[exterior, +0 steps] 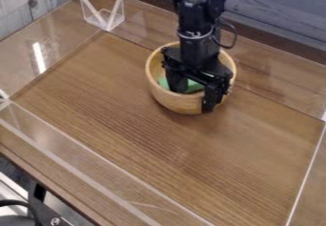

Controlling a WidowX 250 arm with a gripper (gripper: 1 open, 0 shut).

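My black gripper (193,77) hangs open over and inside a light wooden bowl (181,103) near the middle of the table (140,154). A green object (169,82) lies in the bowl, partly hidden behind the gripper. One of its fingertips is low within the bowl's rim; the other is outside, in front of the bowl's near wall.
A clear wire or plastic holder (105,12) stands at the upper left. The front and right of the wooden table are clear. A wall runs along the back, and black cables lie at the lower left edge.
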